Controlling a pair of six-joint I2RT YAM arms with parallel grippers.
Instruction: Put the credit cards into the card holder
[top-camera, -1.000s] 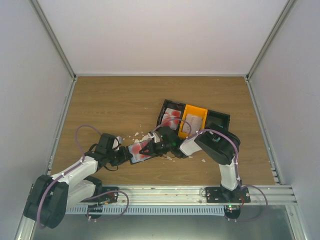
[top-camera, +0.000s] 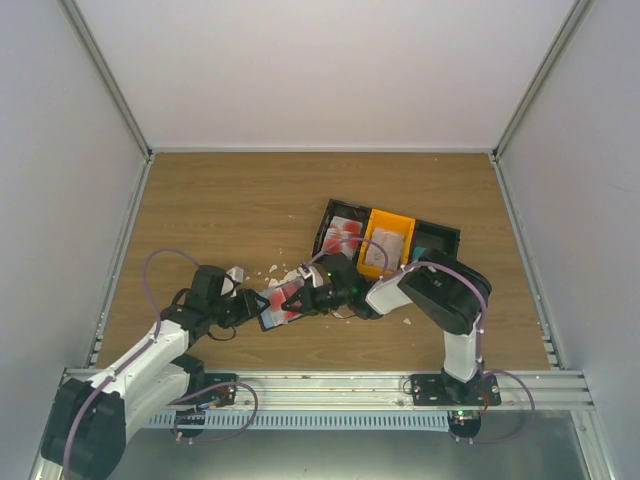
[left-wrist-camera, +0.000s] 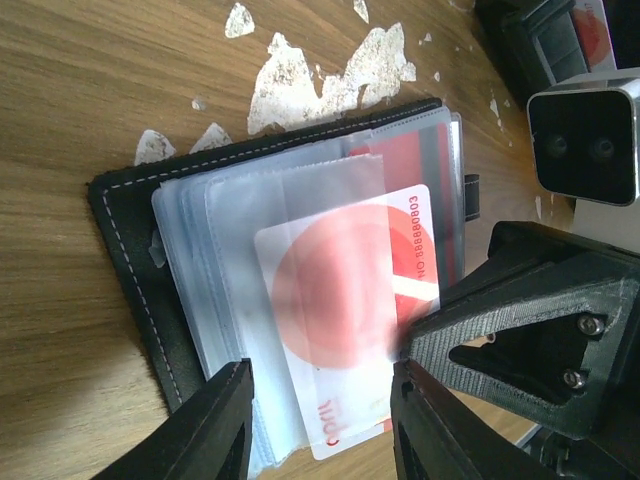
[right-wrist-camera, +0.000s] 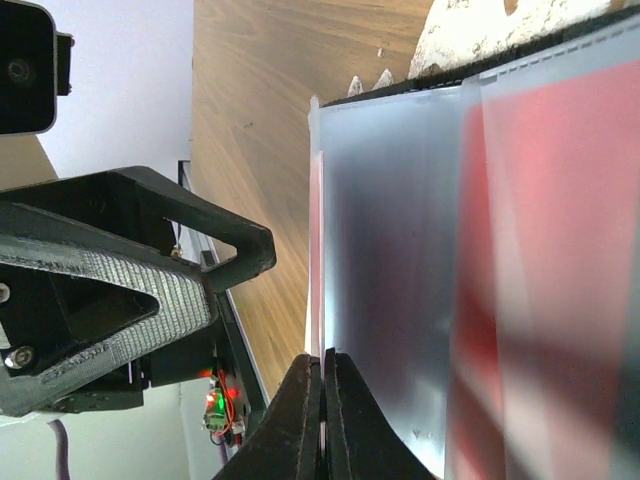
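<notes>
The open card holder lies at the front of the table; in the left wrist view its clear sleeves show over a black cover. A white card with a red circle lies partly inside one of them. My left gripper stands part open over the holder's near edge, fingertips at the card's side, nothing visibly gripped. My right gripper is shut at the edge of a clear sleeve with a thin pink-and-white edge; whether anything is pinched between its fingertips is hard to tell.
A black tray with an orange compartment and stacks of cards sits at the back right. White flakes are scattered on the wood beside the holder. The back left of the table is clear.
My left arm has shifted slightly, its gripper a little higher in the top view. My right arm has barely moved.
</notes>
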